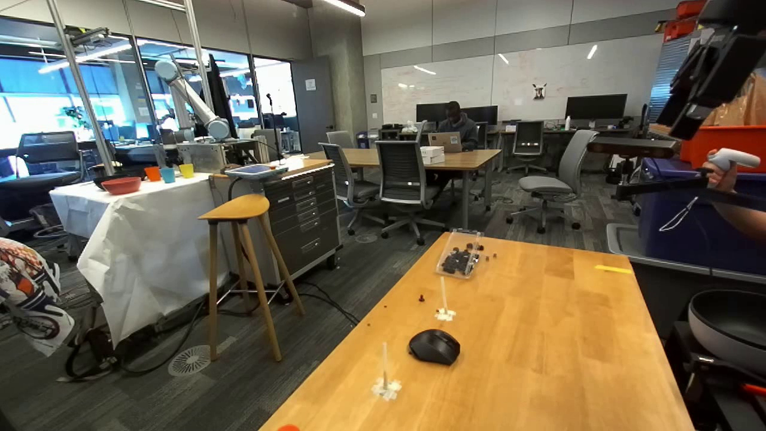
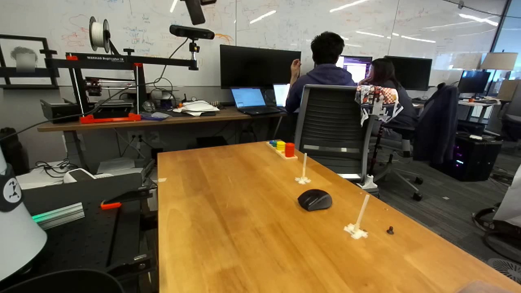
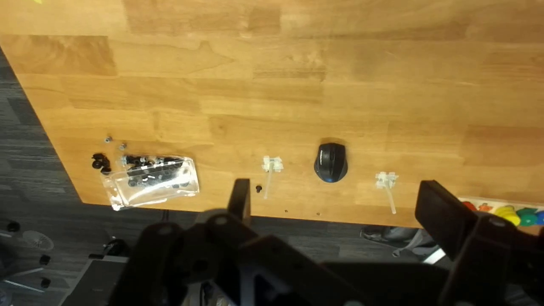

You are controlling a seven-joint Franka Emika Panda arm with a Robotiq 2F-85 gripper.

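Note:
High above the table, my gripper stands open in the wrist view with nothing between its fingers. Exterior view 1 has the same gripper at the upper right, well clear of the wood. A black computer mouse lies on the table, between two thin upright sticks fixed with white tape: one stick on the far side, the other stick nearer in exterior view 1. The clear plastic box holds dark small parts. A toy board with coloured pieces sits at one end of the table.
Loose black parts lie beside the box, and a single dark piece is near one stick. A yellow strip rests near the table's far right corner. Much of the wooden table is bare. Beside it stands an office chair.

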